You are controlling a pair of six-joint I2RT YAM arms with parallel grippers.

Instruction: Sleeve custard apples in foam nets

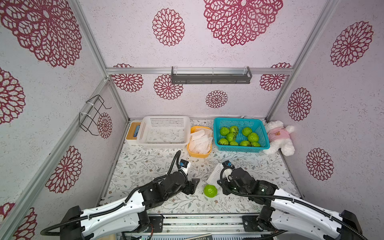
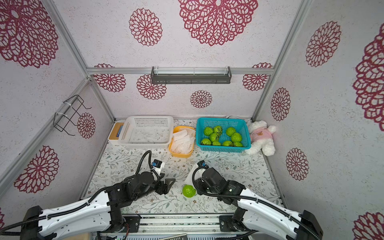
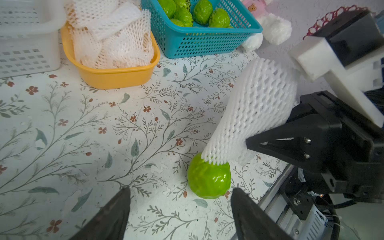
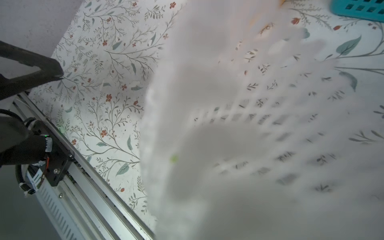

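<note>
A bright green custard apple [image 1: 210,190] sits on the floral mat between my grippers. My right gripper is shut on a white foam net, whose loose end hangs at the apple's top; in the right wrist view the blurred net [image 4: 240,140] fills much of the picture. My left gripper stands open to the left of the apple, nothing between its fingers.
Along the back are a white basket [image 1: 162,130], a yellow basket of nets [image 1: 198,153], a teal basket of custard apples [image 1: 241,148] and a plush toy [image 1: 280,142]. The mat's middle-left is clear.
</note>
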